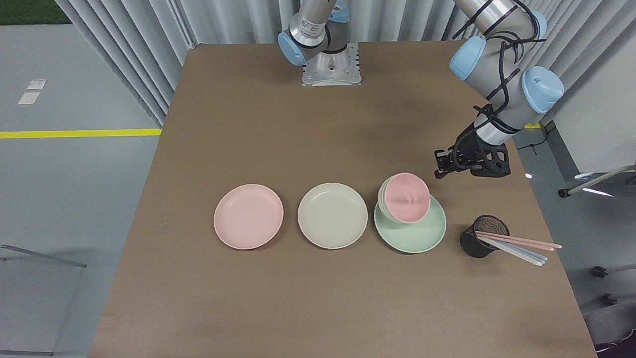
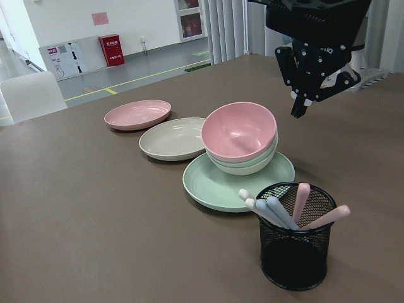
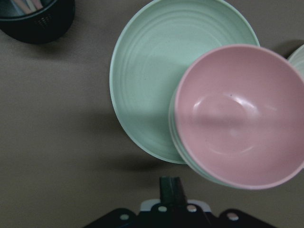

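A stack of bowls, pink bowl [image 1: 407, 197] [image 2: 238, 129] [image 3: 237, 118] on top, sits on the green plate [image 1: 417, 235] [image 2: 218, 192] [image 3: 142, 71], tilted somewhat in the front view. The cream plate [image 1: 332, 216] [image 2: 167, 140] is bare, as is the pink plate [image 1: 248, 217] [image 2: 137, 113] at its left. My gripper [image 1: 444, 170] [image 2: 303, 104] hangs beside and above the stack, apart from it. In the wrist view its dark fingertip shows at the bottom, below the bowls; whether it is open or shut I cannot tell.
A black mesh cup [image 1: 474, 244] [image 2: 293, 259] [image 3: 38, 26] holding several chopsticks stands right of the green plate in the front view. The table's front and left parts [image 1: 179, 286] are clear.
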